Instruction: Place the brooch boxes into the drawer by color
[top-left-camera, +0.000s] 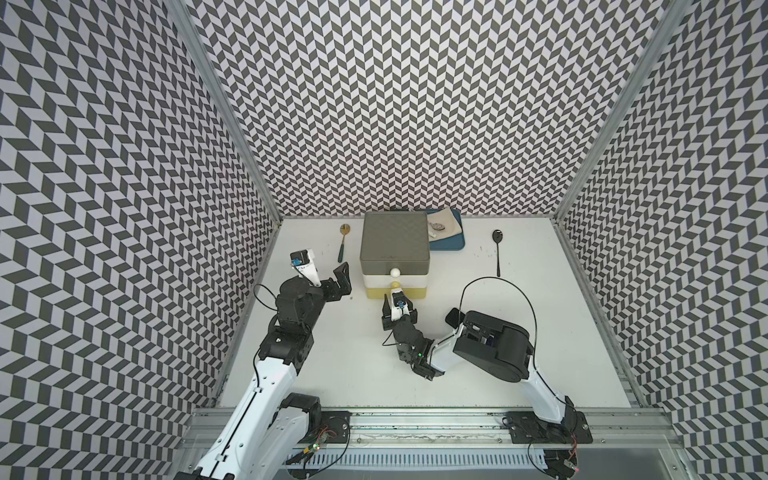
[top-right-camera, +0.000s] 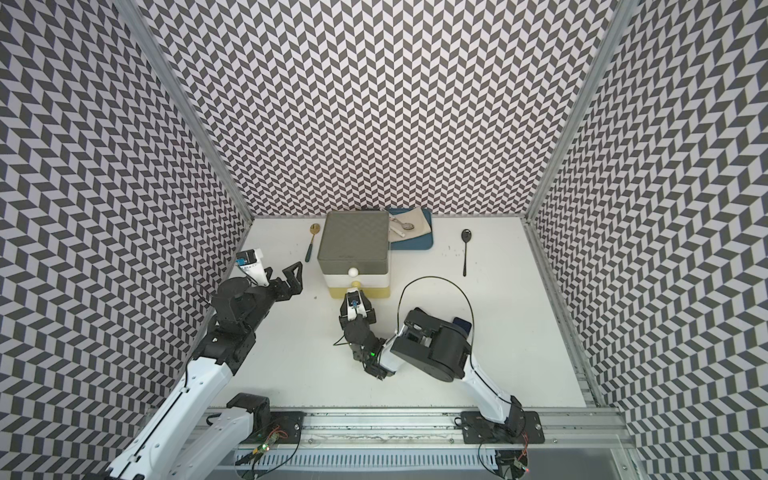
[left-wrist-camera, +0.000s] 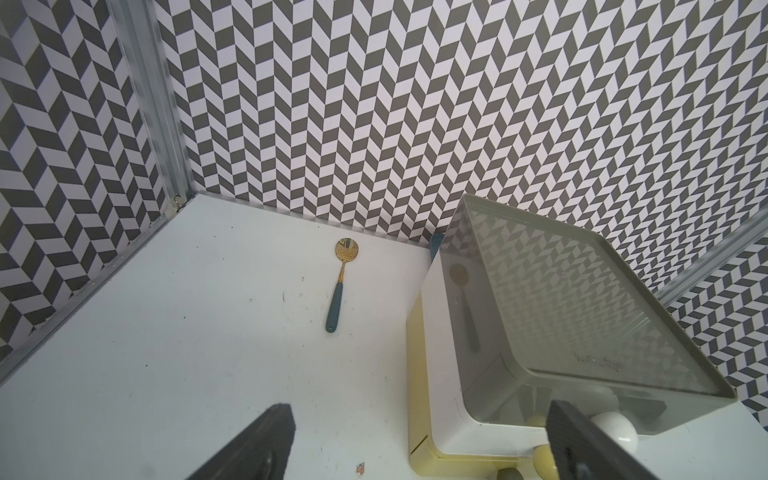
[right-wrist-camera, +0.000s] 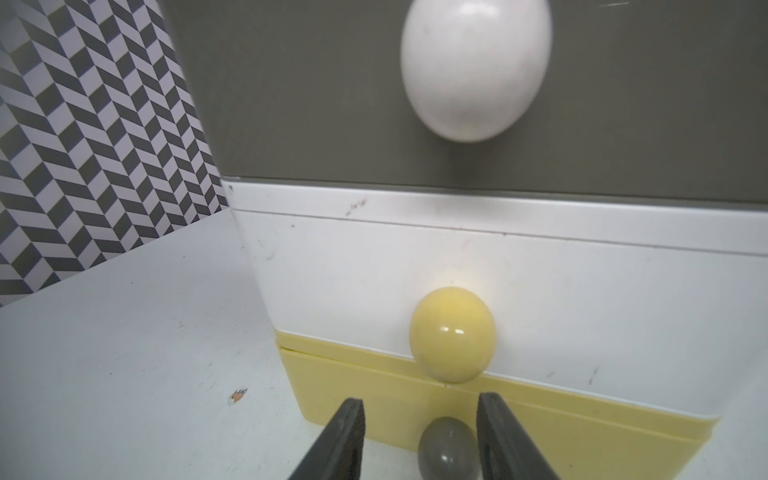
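Observation:
A stacked drawer box (top-left-camera: 394, 240) stands at table centre: grey-green top, white middle, yellow bottom, with a white knob (right-wrist-camera: 476, 68), a yellow knob (right-wrist-camera: 452, 332) and a grey knob (right-wrist-camera: 448, 448). My right gripper is low before the bottom drawer, fingers apart around the view of the grey knob, not visibly gripping it. My left gripper hangs open left of the box, nothing between its fingers. A small dark box (top-right-camera: 461, 325) lies right of the drawers, partly hidden by the right arm.
A blue tray (top-left-camera: 453, 241) with a beige cloth (top-left-camera: 444, 218) and small items sits behind the box. A gold spoon (top-left-camera: 345, 232) lies left, a black spoon (top-left-camera: 497, 240) right. The table's front left and far right are clear.

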